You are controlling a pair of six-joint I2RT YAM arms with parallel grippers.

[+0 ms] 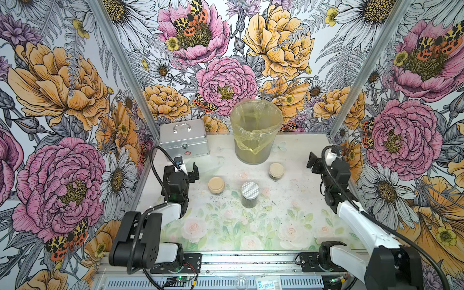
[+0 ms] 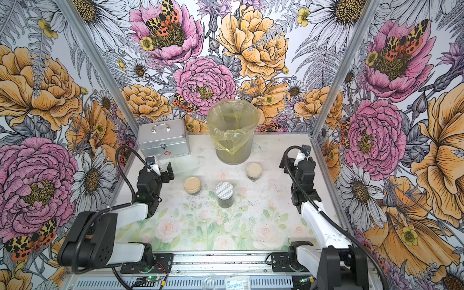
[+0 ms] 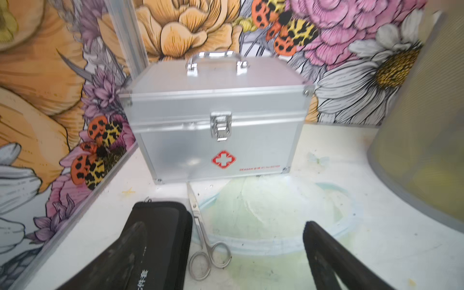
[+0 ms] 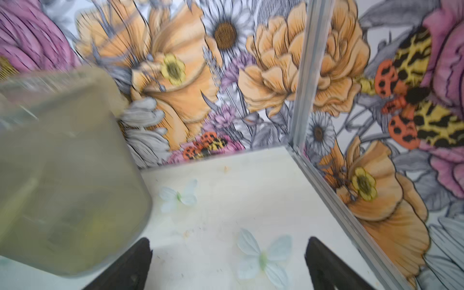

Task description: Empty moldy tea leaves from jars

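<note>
Two small jars with tan wooden lids, a left one (image 1: 216, 185) and a right one (image 1: 276, 171), stand on the table around a taller jar with a silvery patterned top (image 1: 250, 191). What is inside them cannot be made out. Behind them is a tall bin (image 1: 256, 145) lined with a yellowish bag. My left gripper is open and empty, left of the jars and facing the metal case. Over on the right, my right gripper stands open too, apart from every jar, with bare table ahead of it.
A silver first-aid case (image 3: 217, 130) sits at the back left. In front of it lie scissors (image 3: 205, 241) and a black zip case (image 3: 162, 241), close to my left fingers. The back right and front of the table are clear.
</note>
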